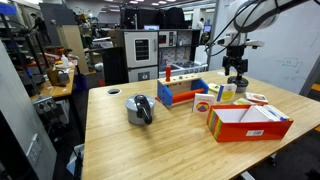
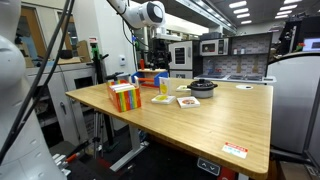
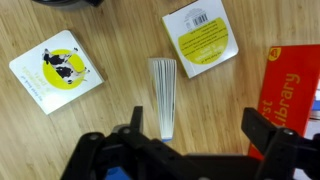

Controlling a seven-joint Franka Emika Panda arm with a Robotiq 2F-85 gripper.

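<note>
My gripper is open, its dark fingers wide apart over the wooden table. Between and ahead of them, a small book point(image 3: 163, 95) shows its white page edges from above, with nothing held. In exterior view 1, the gripper point(image 1: 236, 74) hangs above the far right part of the table. Below it are small square books, one of them a yellow-and-white book point(image 1: 227, 94) standing upright. A white book with a cow picture point(image 3: 57, 73) and a white-and-yellow book point(image 3: 201, 36) lie flat on either side of the page edges.
A red First Library box point(image 3: 290, 95) borders the right side; it appears as an open box point(image 1: 248, 125) in exterior view 1. A blue-and-red toolbox point(image 1: 183, 92) and a lidded pot point(image 1: 138, 110) stand further left. The front left of the table is clear.
</note>
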